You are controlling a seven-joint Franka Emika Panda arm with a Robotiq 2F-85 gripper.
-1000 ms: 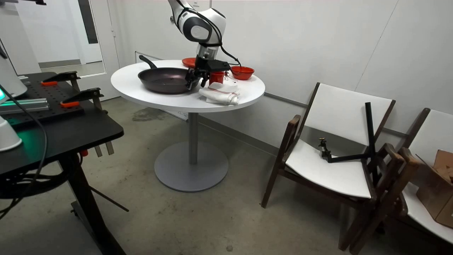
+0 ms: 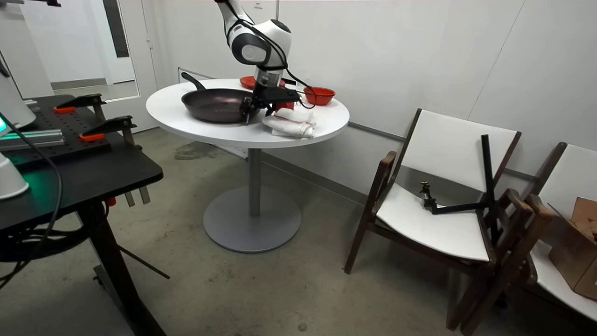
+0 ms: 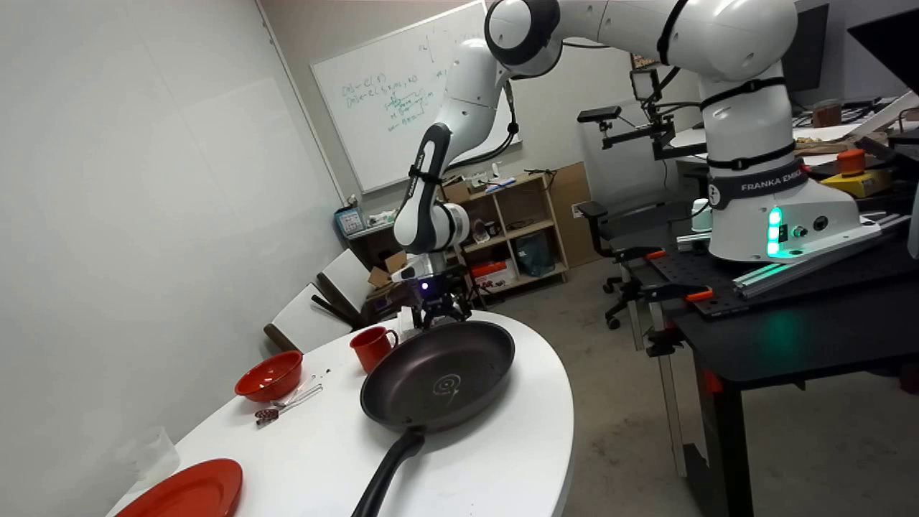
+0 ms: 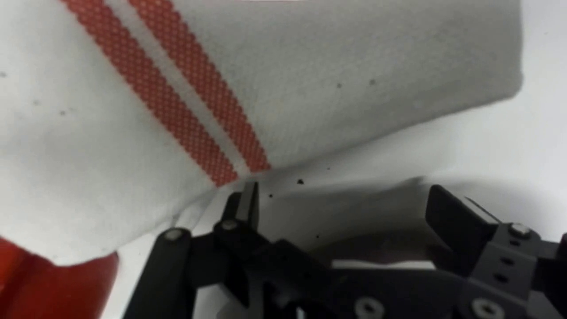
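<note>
A white cloth with red stripes lies folded near the front edge of the round white table. In the wrist view its edge runs just beyond my fingertips, with the two red stripes of the cloth ending near the left finger. My gripper is open, low between the pan and the cloth. Between its fingers only white surface and a dark shape show; nothing is held. The dark frying pan sits right beside the gripper. Whether the fingers touch the table or cloth is unclear.
A red mug stands close to the gripper, behind the cloth. Further off are a red bowl, some utensils and a red plate. The pan's black handle points away from the cloth. Bare table lies between handle and utensils.
My gripper has shifted slightly left and down in exterior view 1, beside the pan's rim. The pan, cloth and bowl look unmoved.
</note>
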